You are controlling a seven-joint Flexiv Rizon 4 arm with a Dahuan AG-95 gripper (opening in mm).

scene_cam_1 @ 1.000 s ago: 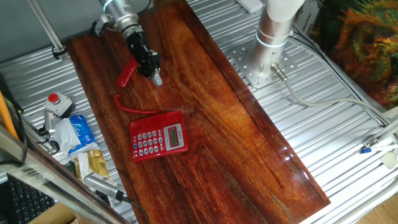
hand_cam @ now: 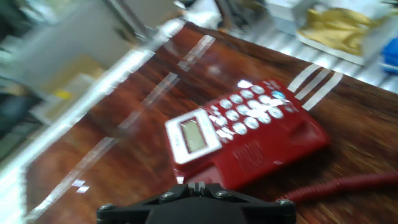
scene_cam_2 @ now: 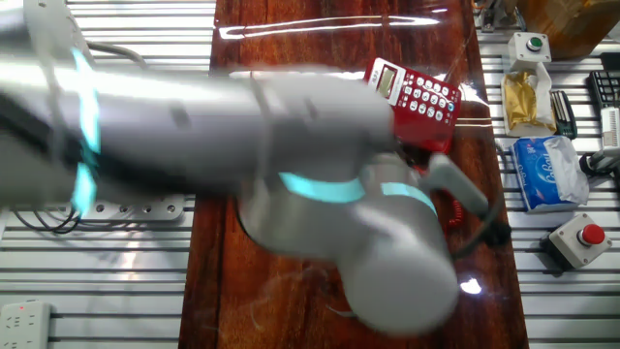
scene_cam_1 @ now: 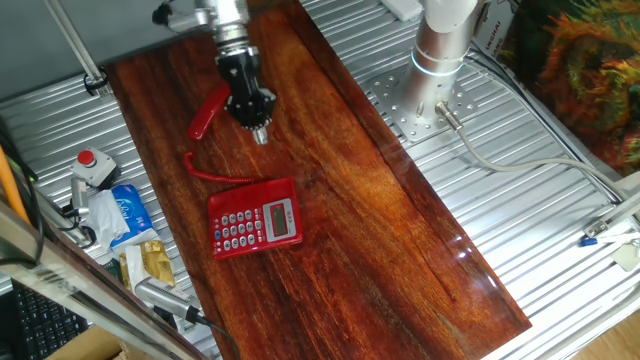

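Observation:
A red desk telephone [scene_cam_1: 255, 222] with a keypad and small grey screen lies on the brown wooden board. Its red handset [scene_cam_1: 206, 114] is off the base, lying farther back on the board and partly covered by the arm in exterior view 1. The curly red cord [scene_cam_1: 215, 178] runs between them. My gripper [scene_cam_1: 261, 135] hangs over the board beside the handset, apart from the phone base. In the wrist view its fingertips [hand_cam: 198, 186] are together with nothing visible between them, and the phone [hand_cam: 249, 134] lies ahead. The arm hides the handset in exterior view 2.
Beside the board are a red-button box [scene_cam_1: 93, 168], a blue tissue pack [scene_cam_1: 128, 215] and a gold packet [scene_cam_1: 157, 262]. A silver arm base [scene_cam_1: 425, 100] stands on the slatted metal table across from them. The board's front right part is bare.
The arm has swung rightward in exterior view 1 and become steeper, its gripper tip shifting slightly right and toward the phone base. Phone, cord and handset look unmoved.

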